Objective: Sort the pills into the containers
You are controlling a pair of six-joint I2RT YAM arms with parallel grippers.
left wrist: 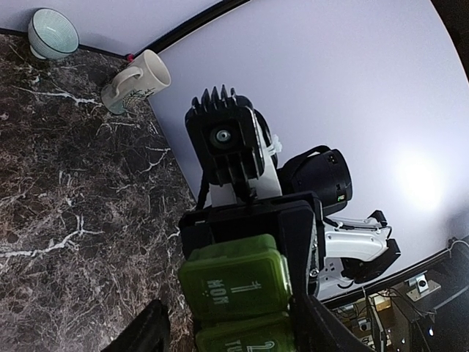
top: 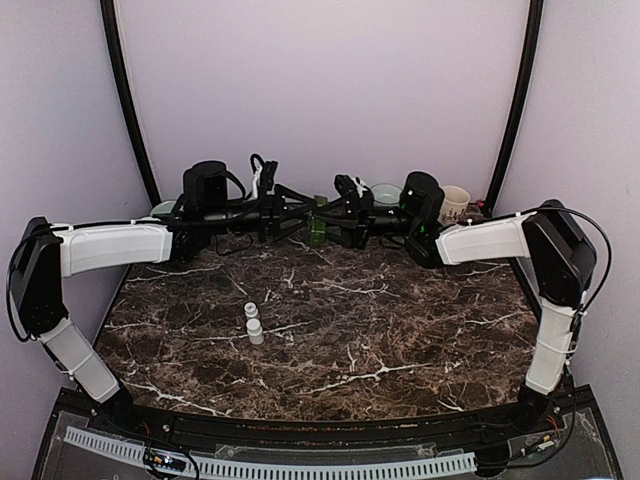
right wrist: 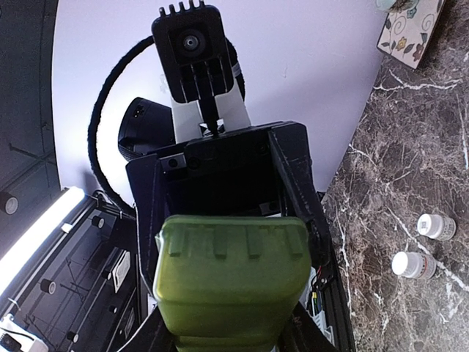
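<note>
A green weekly pill organizer (top: 319, 222) hangs above the table between the two arms. My right gripper (top: 335, 218) is shut on it, and the organizer's green end (right wrist: 233, 279) fills the lower middle of the right wrist view. Facing the left wrist view are the organizer's lids, the one marked MON (left wrist: 234, 287) lying closed. My left gripper (top: 304, 214) is open, its fingers (left wrist: 149, 331) spread at either side of the organizer's near end, with a gap showing on the left. Two white pill bottles (top: 254, 331) stand on the table at left of centre.
A pale bowl (left wrist: 54, 34) and a floral mug (left wrist: 139, 81) stand at the back right of the marble table (top: 400, 320). Another patterned item (right wrist: 412, 33) shows at the right wrist view's top corner. The front and right of the table are otherwise clear.
</note>
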